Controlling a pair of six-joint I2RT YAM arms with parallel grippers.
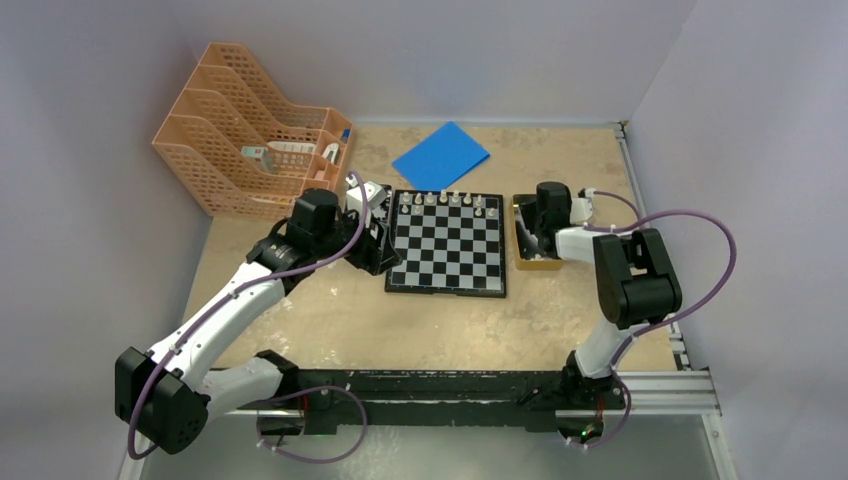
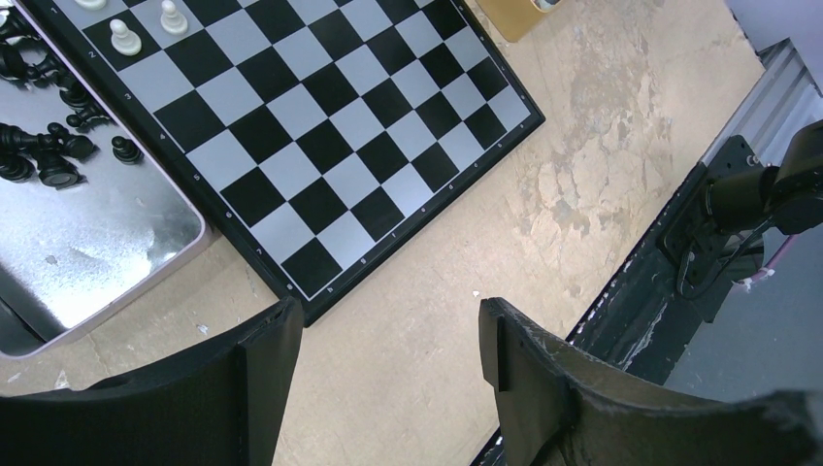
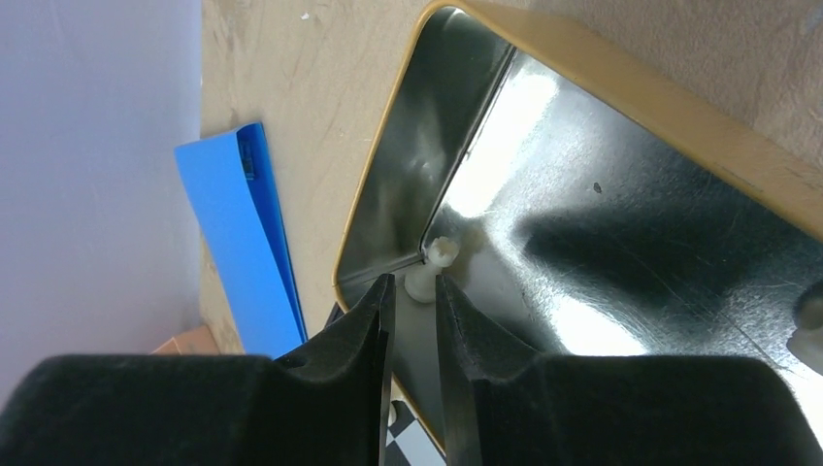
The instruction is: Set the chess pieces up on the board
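Note:
The chessboard (image 1: 448, 255) lies mid-table, with several white pieces (image 1: 442, 197) along its far edge and a few pawns in front of them at both sides. Down in a corner of the tan-rimmed box (image 3: 670, 136) is a small white piece (image 3: 444, 252), apparently a pawn. My right gripper reaches into this box, its fingertips just above that piece. Over the board's left side my left gripper stands open and empty. Black pieces (image 2: 49, 150) lie in a metal tray left of the board.
Another pale piece (image 3: 807, 342) shows at the box's front end. A folded blue sheet (image 1: 441, 155) lies behind the board, and an orange rack (image 1: 235, 130) stands at the back left. Bare table stretches in front of the board.

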